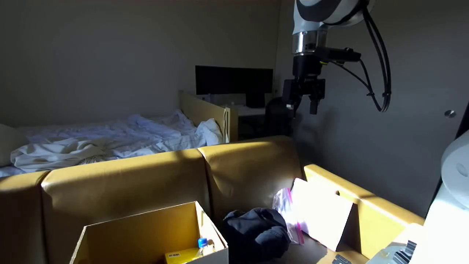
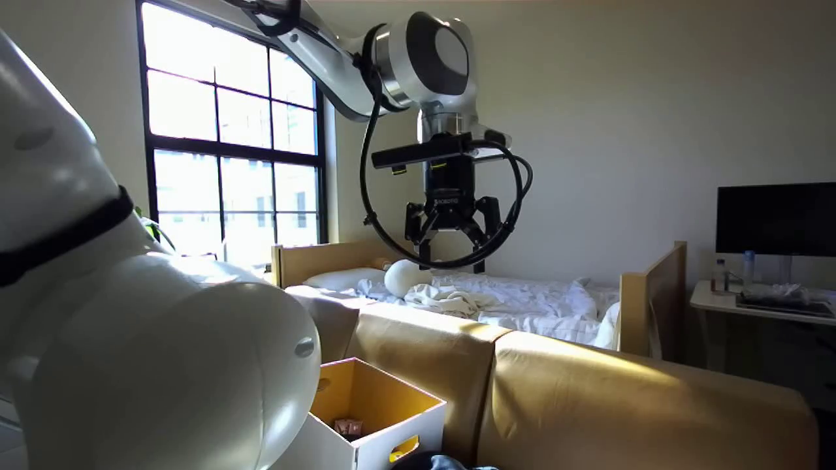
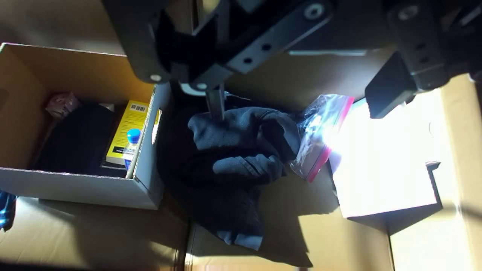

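Observation:
High above the sofa, my gripper (image 2: 452, 266) points straight down and stands open, its fingers wide apart with nothing between them. In the wrist view its left fingertip is seen over a crumpled dark cloth (image 3: 244, 144) lying on the seat, well below. To the left of the cloth sits an open cardboard box (image 3: 90, 187). Inside it are a yellow package (image 3: 128, 131), a small bottle with a blue cap (image 3: 133, 135), a pinkish packet (image 3: 63, 105) and something dark (image 3: 79, 135). A clear zip bag (image 3: 321, 131) with a pink edge lies just right of the cloth.
A brightly lit white board or box (image 1: 323, 211) leans by the sofa's right armrest (image 1: 365, 198). The sofa's backrest (image 1: 127, 184) rises behind the box and cloth, with a bed (image 1: 118, 136) beyond. Bare seat shows in front of the box.

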